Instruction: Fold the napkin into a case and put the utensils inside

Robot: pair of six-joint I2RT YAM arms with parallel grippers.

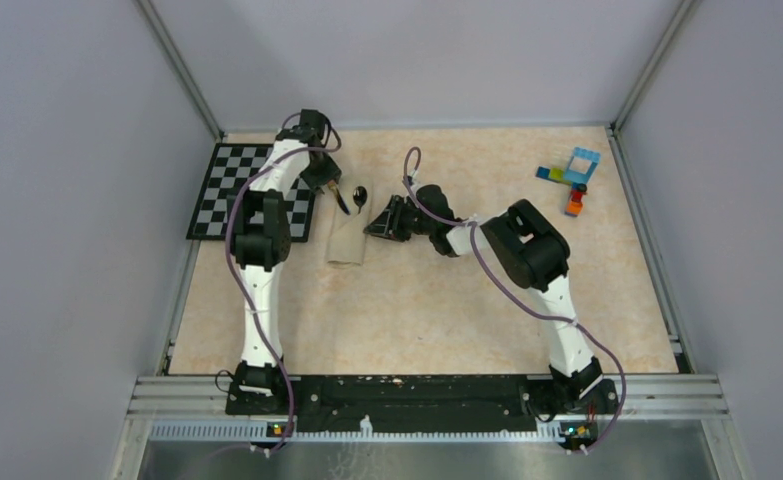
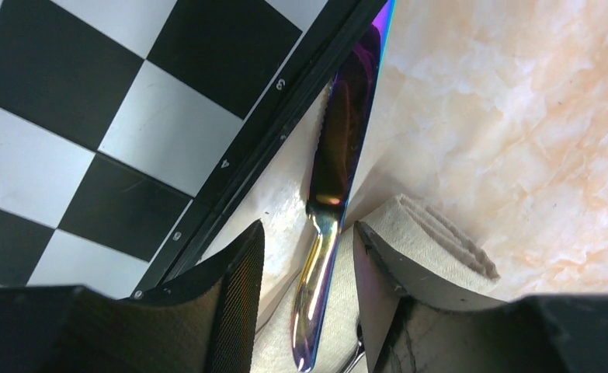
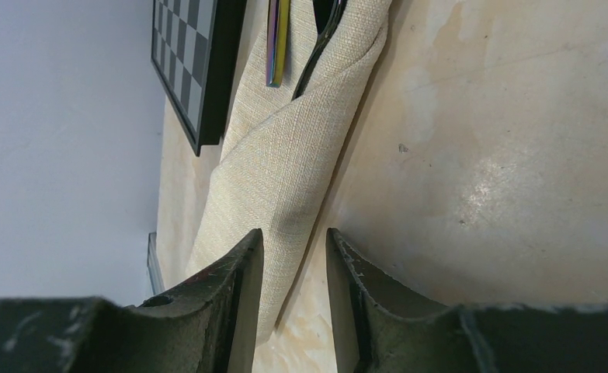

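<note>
The beige napkin [image 1: 347, 245], folded into a long pocket, lies beside the chessboard. A rainbow knife rests partly on it, blade along the board's edge, and a spoon [image 1: 359, 195] lies alongside, its handle reaching into the fold in the right wrist view. My left gripper is open over the knife's handle, nothing visibly held. My right gripper is open low beside the napkin's folded lower part [image 3: 285, 202], at its right edge.
The chessboard [image 1: 207, 200] borders the napkin on the left. Plastic blocks [image 1: 574, 205] sit at the far right. The table's middle and front are clear.
</note>
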